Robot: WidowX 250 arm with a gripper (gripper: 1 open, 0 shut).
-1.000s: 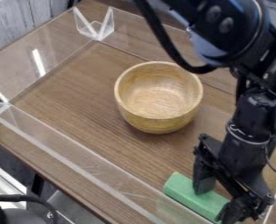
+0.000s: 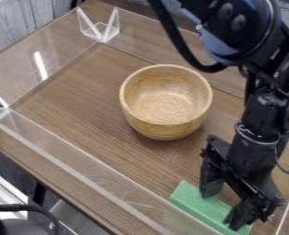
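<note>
My black gripper [image 2: 224, 196] is low at the right, over a green rectangular block [image 2: 194, 207] lying near the front edge of the wooden table. Its fingers straddle the block's upper side and right part, standing open; whether they touch it is unclear.
A wooden bowl [image 2: 165, 96] stands at the upper middle of the table [image 2: 73, 110]. Transparent walls run along the left and front edges, and a clear bracket [image 2: 99, 26] is at the back left. The left-middle surface is clear.
The gripper and arm have shifted slightly to the left and changed tilt a little over the green block. The bowl and block look the same.
</note>
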